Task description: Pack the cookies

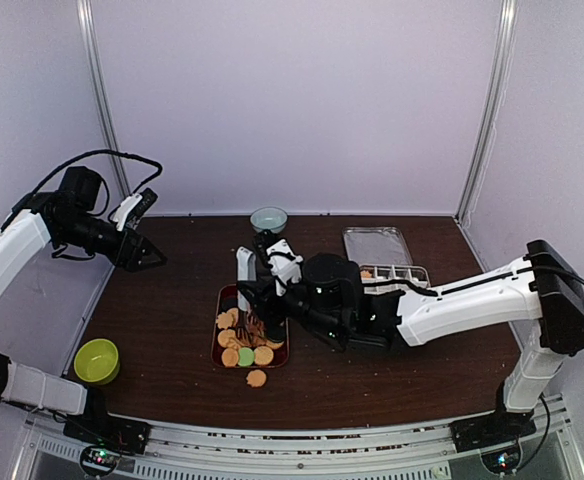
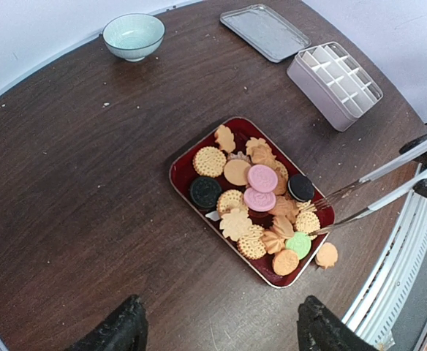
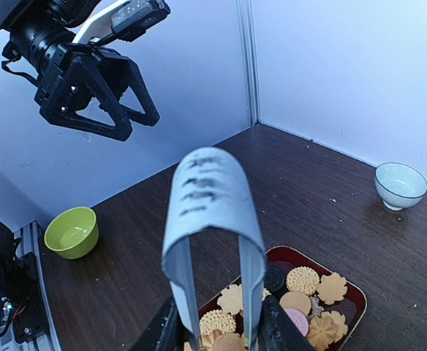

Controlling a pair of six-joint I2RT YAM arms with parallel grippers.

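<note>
A red tray (image 2: 178,175) full of mixed cookies sits mid-table, with a single cookie (image 2: 326,255) lying outside it. My right gripper (image 1: 262,290) is over the tray, shut on white-handled tongs (image 3: 210,208), whose slotted metal tips reach down among the cookies at the tray's right side; whether they pinch one I cannot tell. My left gripper (image 1: 152,256) hangs high at the left, open and empty. A white compartment box (image 2: 316,88) stands behind the tray to the right, partly hidden by the right arm in the top view.
A grey metal tray (image 2: 265,32) and a pale blue bowl (image 2: 133,36) are at the back. A green bowl (image 1: 96,361) sits at the front left. The table left of the cookie tray is clear.
</note>
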